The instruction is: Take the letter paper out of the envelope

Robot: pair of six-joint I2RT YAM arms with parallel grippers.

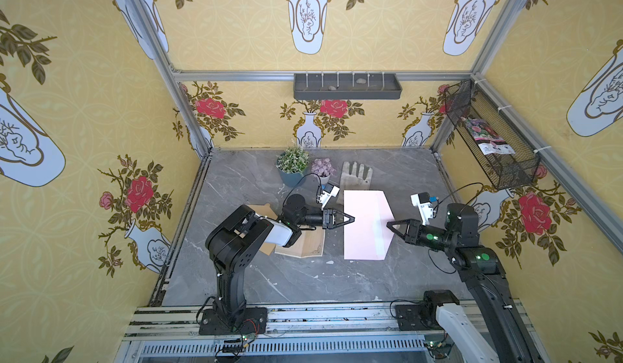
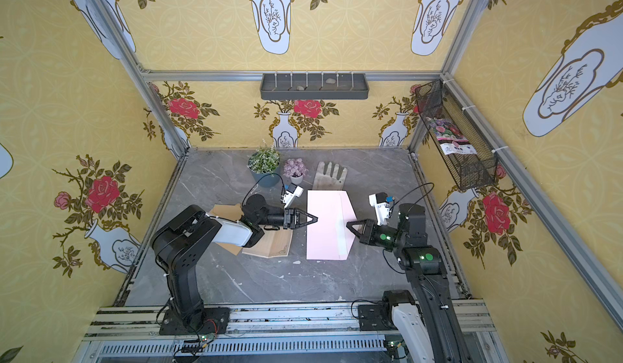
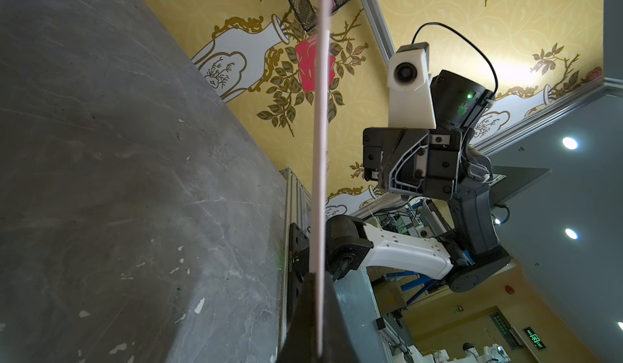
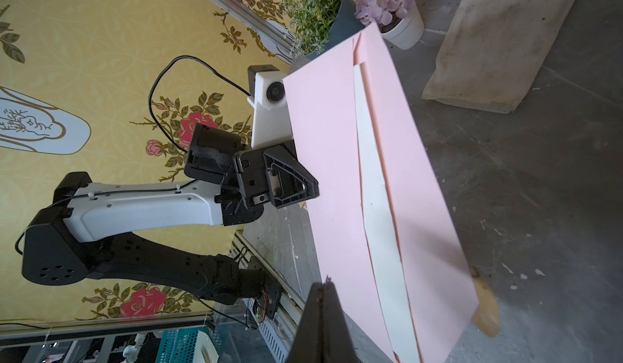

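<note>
My left gripper [image 1: 352,218] is shut on the left edge of the pink envelope [image 1: 361,226]. In the left wrist view the envelope [image 3: 320,168] is a thin upright edge, its lower end between the fingers. The right wrist view shows its flap [image 4: 428,265] folded open and a strip of white letter paper [image 4: 383,246] along the opening. The rest of the paper is hidden inside. My right gripper is shut, nothing seen between its fingers; from above, its tips [image 1: 390,224] lie at the flap's right edge. Whether they touch it, I cannot tell.
A beige glove [image 1: 355,175] and two potted plants [image 1: 292,161] stand at the back. Brown card [image 1: 301,243] lies under the left arm. A wire basket [image 1: 493,135] hangs on the right wall. The front of the table is clear.
</note>
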